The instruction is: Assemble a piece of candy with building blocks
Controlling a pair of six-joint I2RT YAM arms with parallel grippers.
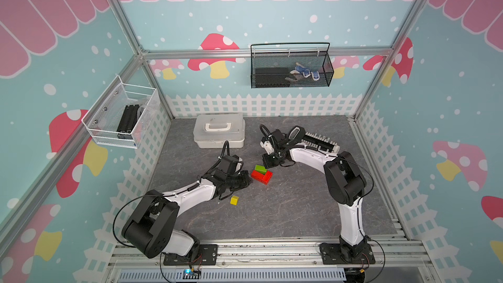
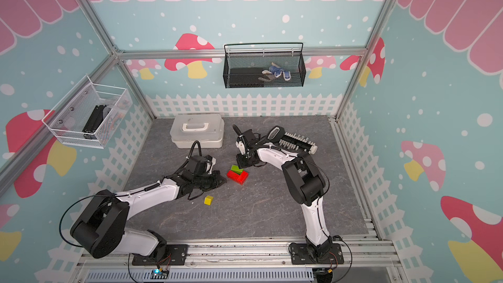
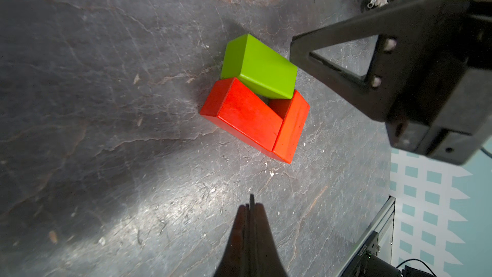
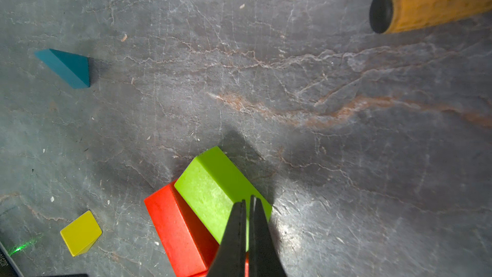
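Two red blocks [image 3: 246, 112] meet at a corner on the tabletop, and a green block [image 3: 264, 69] sits against their inner side. A small yellow block [image 4: 82, 232] lies apart, nearer the front, and a teal triangular block [image 4: 66, 67] shows in the right wrist view. My left gripper [image 1: 247, 179] is shut just left of the red blocks, nothing visible between its fingers. My right gripper is also shut, its tips in front of the green block in its wrist view; whether they touch it cannot be told.
A grey lidded case [image 1: 219, 131] stands at the back left. Behind the right arm lies a black rack with pale pieces [image 1: 320, 142]. An orange-yellow handle [image 4: 435, 2] reaches in at upper right of the right wrist view. The front right tabletop is clear.
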